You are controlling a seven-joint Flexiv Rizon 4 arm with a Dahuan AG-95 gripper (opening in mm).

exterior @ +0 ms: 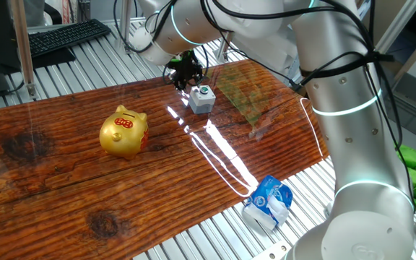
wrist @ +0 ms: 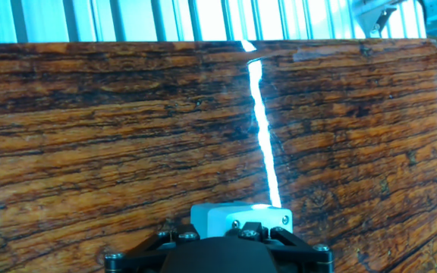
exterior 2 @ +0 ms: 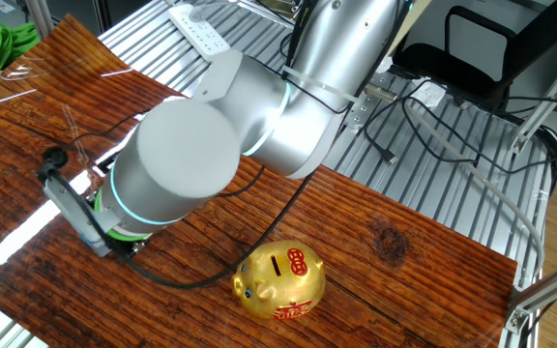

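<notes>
In exterior view 1 a small white box with a green round top [exterior: 202,100] rests on the wooden board, toward its far edge. My black gripper [exterior: 185,81] is just behind and to the left of it, very close; contact cannot be made out. From the wrist view, the white box [wrist: 237,218] shows just beyond the dark gripper, which covers its lower part. The spacing of the fingers is unclear there. Exterior view 2 has the gripper mostly hidden by the arm's last joint. A golden piggy bank [exterior: 124,133] with red markings stands upright, well apart from the gripper.
A blue and white packet [exterior: 269,202] lies at the board's near right edge. Bare wood [exterior: 56,180] fills the board's left and front. Black cables hang along the arm, one passing close by the piggy bank [exterior 2: 280,280] in exterior view 2. Bright glare streaks the board.
</notes>
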